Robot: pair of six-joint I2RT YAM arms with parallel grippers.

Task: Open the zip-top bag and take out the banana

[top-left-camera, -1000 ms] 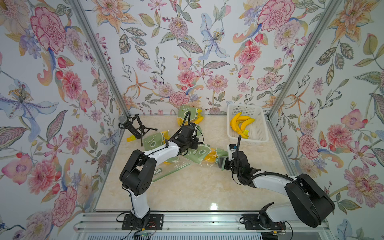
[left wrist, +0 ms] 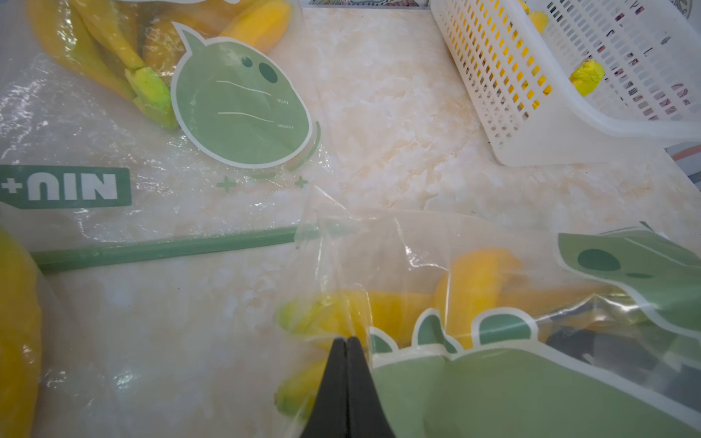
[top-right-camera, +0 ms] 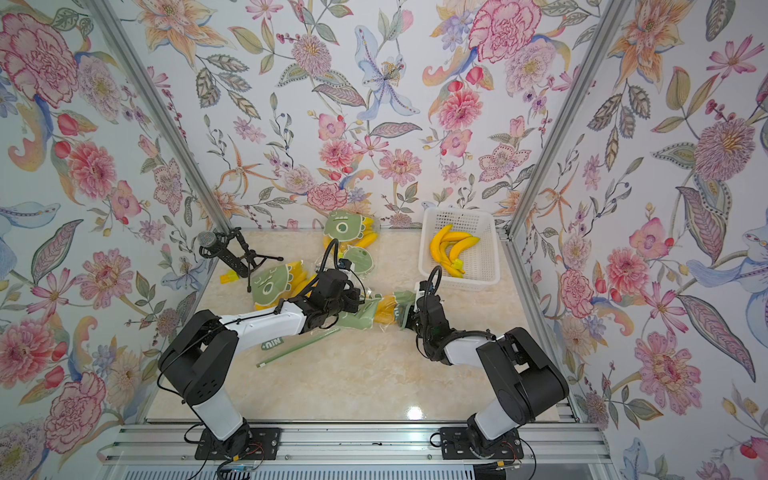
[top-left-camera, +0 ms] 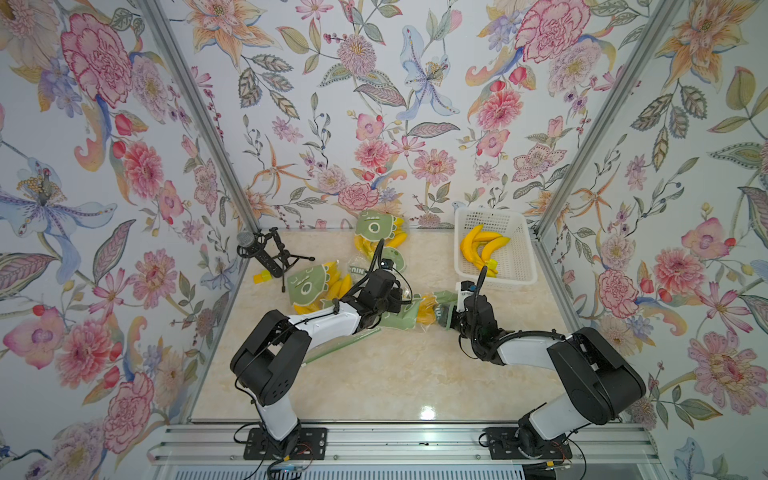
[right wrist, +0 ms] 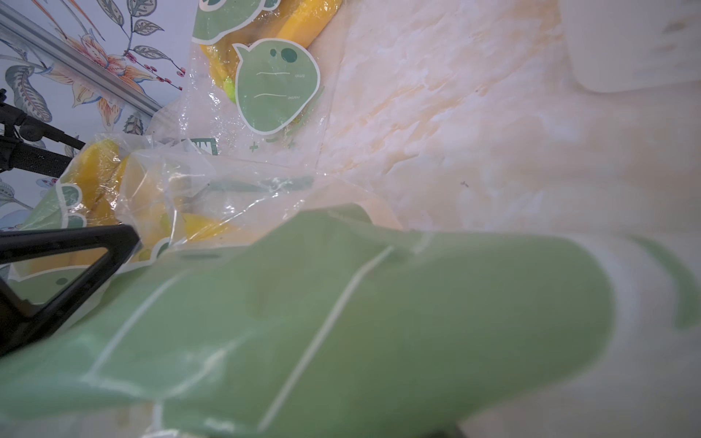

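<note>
A clear zip bag with green printing and bananas inside lies at the table's middle, between my grippers. My left gripper is shut over its left part; I see nothing clearly between the fingertips. My right gripper is at the bag's right end. In the right wrist view green printed film covers most of the foreground and hides those fingertips.
More banana bags lie at the back and left. A white basket with loose bananas stands back right. A black stand is at the back left. The front table is clear.
My right gripper has moved slightly left and toward the back, with the bag's right end shifting alongside it. My left gripper moved toward the bag.
</note>
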